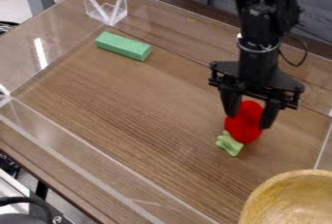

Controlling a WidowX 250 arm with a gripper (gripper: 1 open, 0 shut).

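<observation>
My black gripper (pixel 250 108) is lowered over a red object (pixel 243 129) on the wooden table, its fingers around the upper part of it and partly hiding it. Whether they grip it I cannot tell. The red object has a green top (pixel 231 144) pointing toward the lower left, like a strawberry or similar item.
A green block (pixel 122 46) lies at the back left, near a clear plastic holder (pixel 107 7). A yellow bowl (pixel 296 201) fills the lower right corner. The middle and left of the wooden table (pixel 116 131) are otherwise clear.
</observation>
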